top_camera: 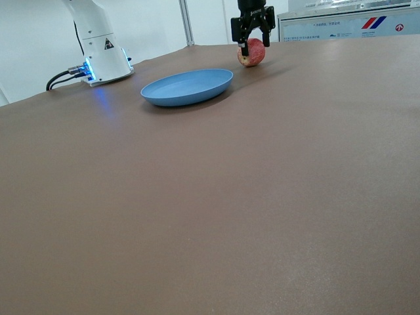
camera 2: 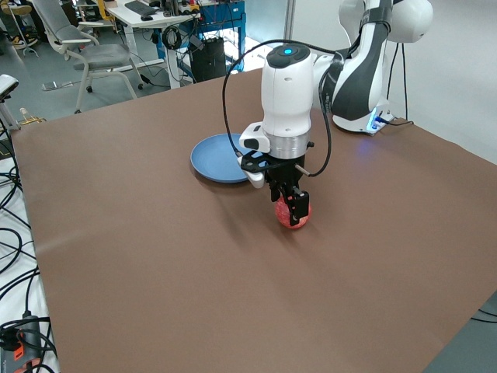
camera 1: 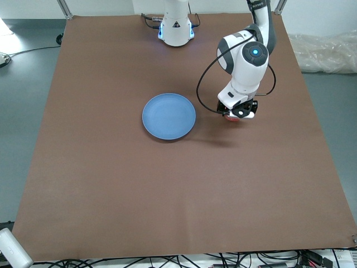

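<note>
A red apple (top_camera: 251,56) (camera 2: 293,220) rests on the brown table, mostly hidden under the arm in the left view. My black gripper (top_camera: 254,39) (camera 2: 292,208) is lowered over it, with a finger either side in the top view; whether it grips is unclear. A blue plate (camera 1: 168,116) (top_camera: 187,86) (camera 2: 215,159) lies empty on the table, beside the apple.
My white base (camera 1: 175,30) with cables stands at the table's back. The brown table (camera 1: 178,190) is otherwise clear. Cables run along the near edge in the left view.
</note>
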